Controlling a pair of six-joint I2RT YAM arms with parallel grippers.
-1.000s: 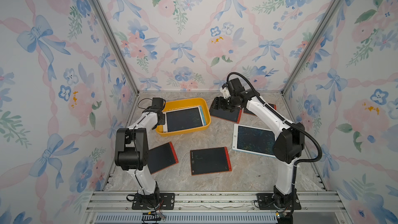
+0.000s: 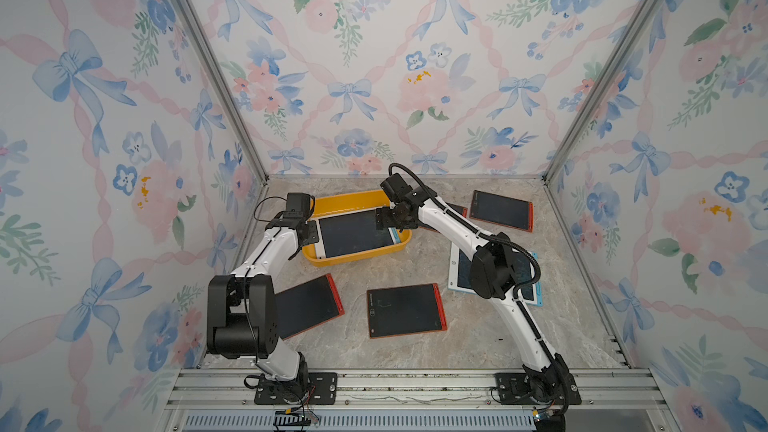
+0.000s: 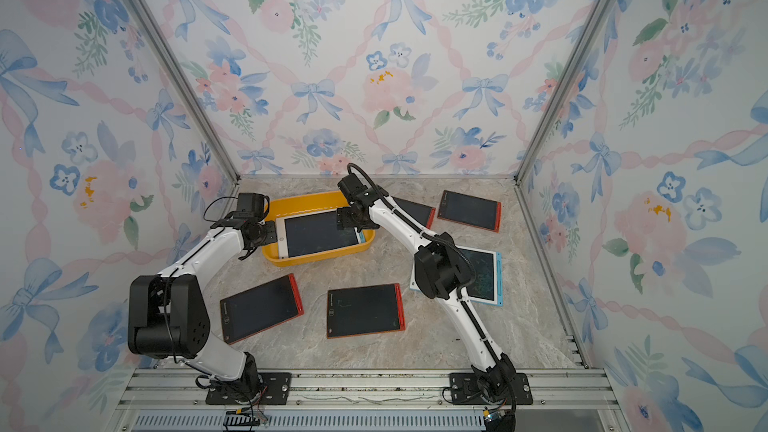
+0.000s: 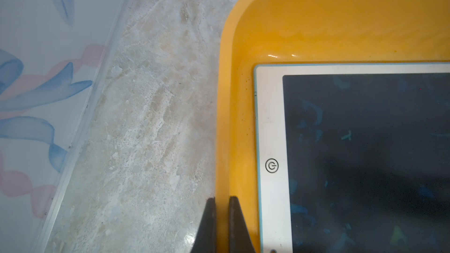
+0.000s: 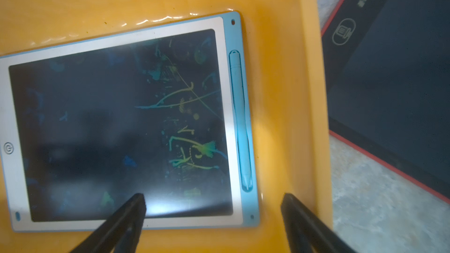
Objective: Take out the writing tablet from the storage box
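Observation:
The yellow storage box (image 2: 352, 258) sits at the back left with a white-and-blue writing tablet (image 2: 349, 236) lying flat inside. In the left wrist view, the fingers of my left gripper straddle the box's left rim (image 4: 225, 112) and are shut on it. Over the right part of the box, my right gripper stands open with nothing between its fingers. Its right wrist view shows the tablet's pen (image 5: 241, 119) in its slot on the blue side strip (image 5: 229, 32). From above, the right gripper covers part of the tablet's right end.
A red-edged tablet (image 5: 389, 84) lies close to the box's right side, and another (image 2: 501, 209) farther right. Red-edged tablets also lie at front left (image 3: 260, 308) and front centre (image 2: 404, 309). A white-and-blue tablet (image 3: 484, 274) lies partly under the right arm.
My right gripper has swung left from beside the box to above its right end. The left arm's elbow has shifted left and forward; the box has moved very slightly right.

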